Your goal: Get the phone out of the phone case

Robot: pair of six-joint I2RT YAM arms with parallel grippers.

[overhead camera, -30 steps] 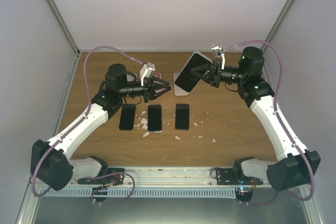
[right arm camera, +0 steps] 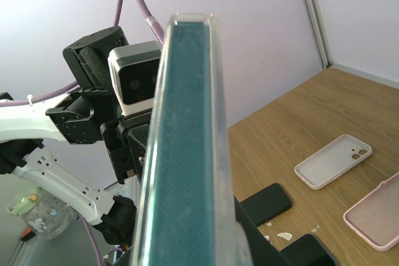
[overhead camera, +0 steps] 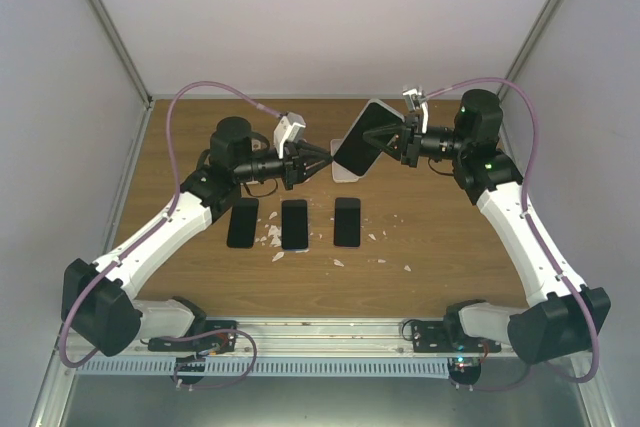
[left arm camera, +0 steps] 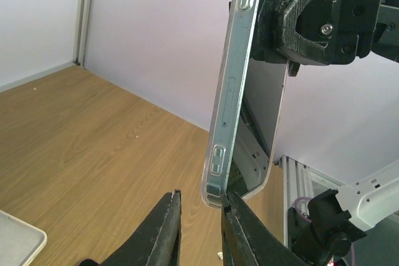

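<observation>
A teal-edged phone in a clear case (overhead camera: 360, 147) hangs tilted above the table, its black screen turned up in the top view. My right gripper (overhead camera: 388, 137) is shut on it at the right side. In the right wrist view the teal phone side (right arm camera: 187, 123) fills the middle, framed by the clear case rim (right arm camera: 218, 110). My left gripper is part open, with nothing between its fingers. One of its fingertips (left arm camera: 228, 207) is right by the case's lower corner (left arm camera: 214, 194); whether they touch I cannot tell.
Three black phones lie in a row: left (overhead camera: 243, 223), middle (overhead camera: 295, 224) and right (overhead camera: 347, 222). A white case (right arm camera: 333, 161) and a pink case (right arm camera: 379, 213) lie farther back. Small white scraps (overhead camera: 272, 236) are scattered about. The table's right side is otherwise clear.
My left gripper has moved right and slightly back, up to the lower left corner of the held phone. The right arm and the phone have stayed still.
</observation>
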